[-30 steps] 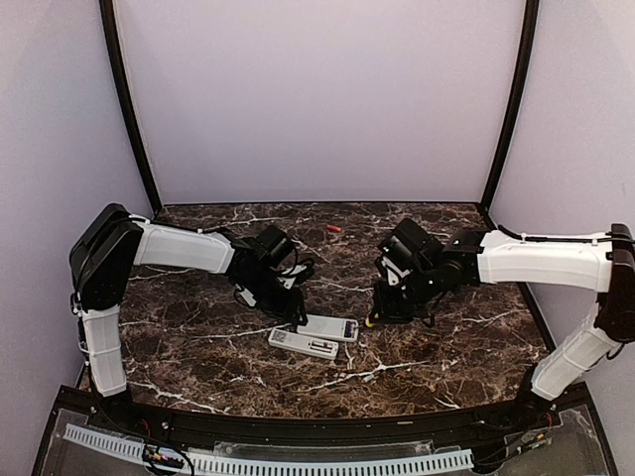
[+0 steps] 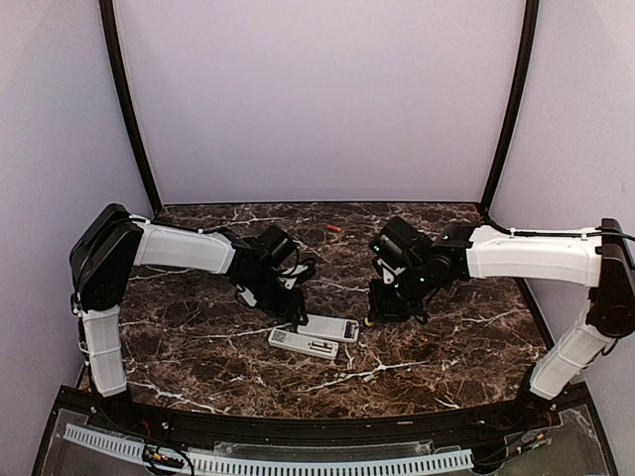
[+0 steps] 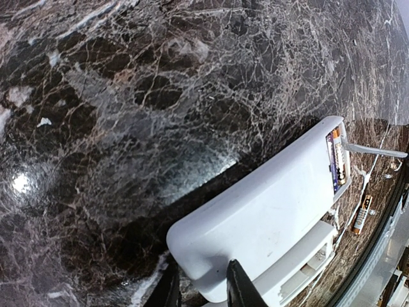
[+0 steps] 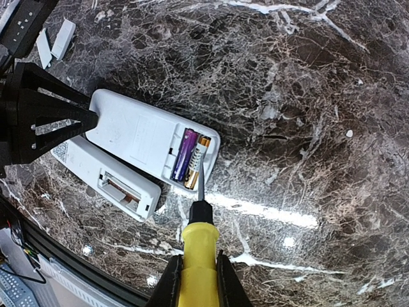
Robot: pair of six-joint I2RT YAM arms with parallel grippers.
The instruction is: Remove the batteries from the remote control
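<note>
A white remote control (image 4: 134,131) lies back up with its battery compartment uncovered. Two batteries are inside, a purple one (image 4: 184,153) and an orange-and-white one (image 4: 194,167), side by side. My left gripper (image 2: 300,322) is shut on the remote's closed end, its fingertips (image 3: 238,288) low in the left wrist view. Held shut in my right gripper is a yellow-handled tool (image 4: 200,240). The tool's thin metal tip reaches the orange-and-white battery near the compartment's open end; whether it is wedged underneath cannot be told.
Alongside lies a second white remote (image 4: 83,163) with an open compartment. A loose battery (image 3: 362,214) rests near the front edge. Two small white pieces (image 4: 62,39) lie at the upper left of the right wrist view. A red object (image 2: 333,228) is at the back.
The right arm has shifted slightly left, with the yellow tool close to the remote's battery end throughout. My left arm and both remotes look unmoved.
</note>
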